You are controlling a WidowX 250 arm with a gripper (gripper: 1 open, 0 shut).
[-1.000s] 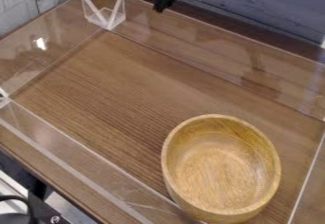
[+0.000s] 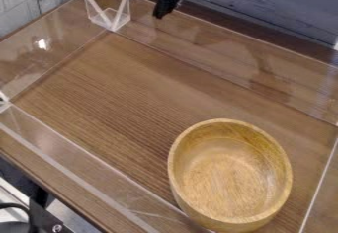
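My gripper [image 2: 158, 2] is a dark shape at the top of the camera view, over the back left of the wooden surface, partly cut off by the frame's edge; its fingers are too small and dark to read. A clear, angular plastic piece [image 2: 109, 12] stands just left of it, near the back left corner. A round wooden bowl [image 2: 228, 174] sits at the front right, empty and well away from the gripper.
The wooden surface [image 2: 138, 94] is mostly clear in the middle. A pale blue-grey wall [image 2: 271, 10] runs along the back. Clear strips border the left and front, and a dark cable lies at the bottom left corner.
The dark gripper shape at the top has come a little further into view over the last second. The bowl and plastic piece have not moved.
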